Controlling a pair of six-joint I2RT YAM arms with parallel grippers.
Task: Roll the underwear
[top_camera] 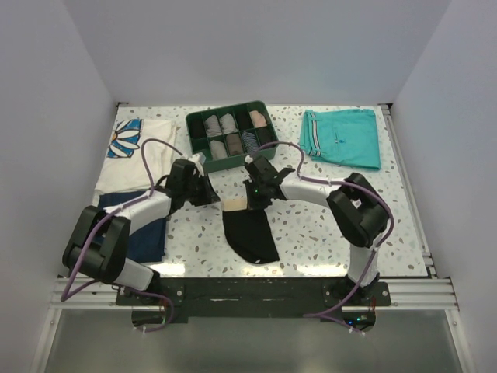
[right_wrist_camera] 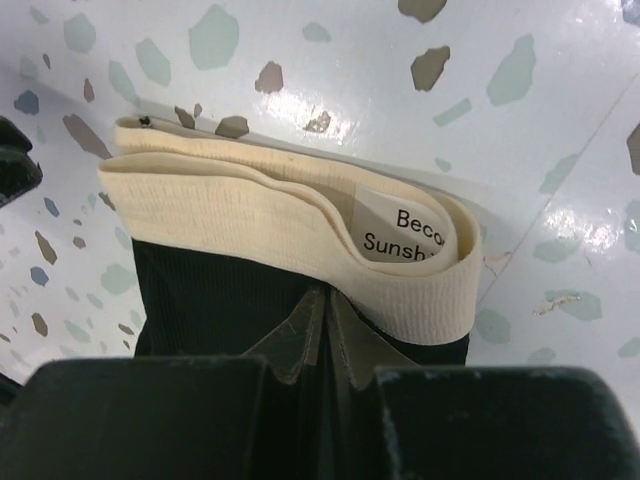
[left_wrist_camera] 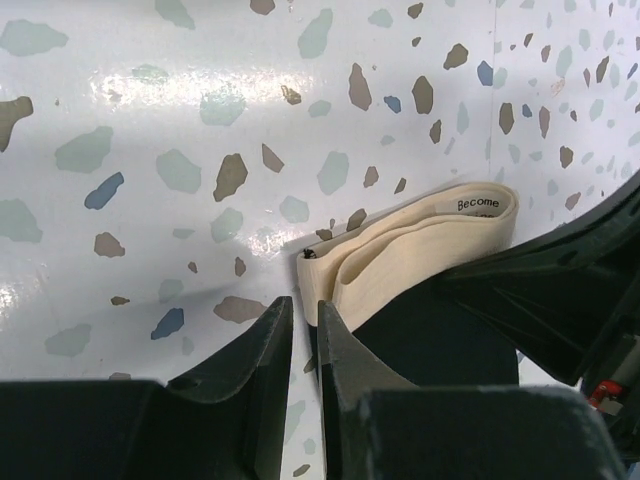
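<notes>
The dark underwear [top_camera: 250, 235] with its cream waistband [top_camera: 234, 205] lies lengthwise on the table between my arms, waistband toward the back. At the waistband's left end, my left gripper is shut with the corner of the band between its fingertips. My right gripper is shut at the dark cloth just under the waistband [right_wrist_camera: 290, 215], and the fabric puckers round its tips. The band stands up in loose folds, with printed lettering showing inside it. Most of the dark cloth is hidden by the fingers in both wrist views.
Behind the underwear stands a green divided box [top_camera: 230, 162] holding several rolled items. A teal cloth [top_camera: 342, 138] lies at back right; a white cloth [top_camera: 155, 155] and navy cloth [top_camera: 146, 241] lie at left. The table's front right side is clear.
</notes>
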